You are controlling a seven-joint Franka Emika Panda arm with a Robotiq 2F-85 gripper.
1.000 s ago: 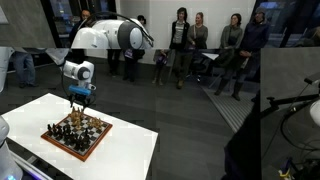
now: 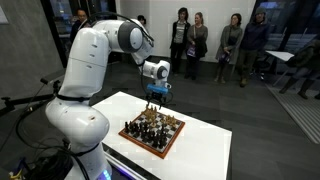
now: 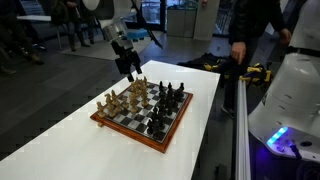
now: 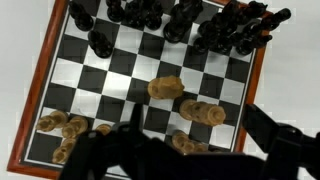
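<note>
In the wrist view the chessboard [image 4: 90, 78] fills much of the picture, with black pieces [image 4: 185, 18] along its far side. A tan piece [image 4: 166, 87] stands by itself near the middle. Another tan piece [image 4: 203, 112] is to its right, close to the gap between my open fingers. My gripper has its black fingers [image 4: 262, 132] spread apart, with nothing held. Exterior view 1 has the gripper [image 2: 157, 102] over the board's far side, by the tan pieces; in exterior view 2 the gripper [image 3: 130, 76] is likewise above that edge.
A white table [image 2: 205, 145] surrounds the board, bare to its right. Several people [image 2: 228, 42] stand at the back behind the table. More tan pieces [image 4: 62, 130] cluster at the board's left in the wrist view.
One second ago exterior view 1 was a jumbled picture, with board and gripper further left and the arm broken up; what truly moved is unclear.
</note>
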